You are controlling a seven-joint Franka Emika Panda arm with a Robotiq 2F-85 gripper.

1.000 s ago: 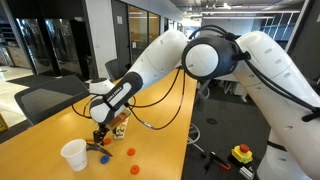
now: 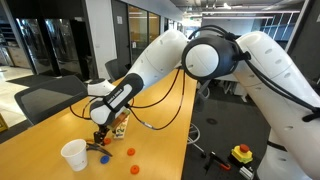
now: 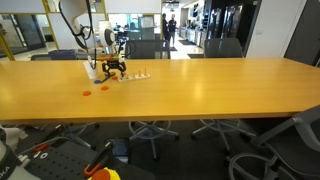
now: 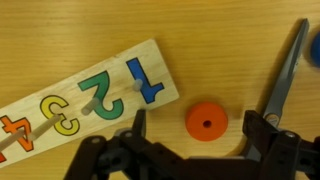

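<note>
My gripper stands open, its two fingers on either side of a round orange-red disc (image 4: 207, 121) in the wrist view. Neither finger visibly touches the disc, and I cannot tell how far above the table the tips are. Left of the disc lies a wooden number board (image 4: 88, 100) with pegs and the painted figures 1 to 4. In exterior view 1 the gripper (image 2: 102, 133) is low over the table, behind the white cup (image 2: 75, 154). A dark tool with a long blade (image 4: 288, 75) lies just right of the disc, partly hidden by the right finger.
More red discs (image 2: 131, 152) and a blue disc (image 2: 105, 160) lie loose on the table near the cup. Wide bare tabletop (image 3: 220, 85) stretches away to the right in exterior view 2. Dark chairs (image 2: 50, 98) line the table's far side.
</note>
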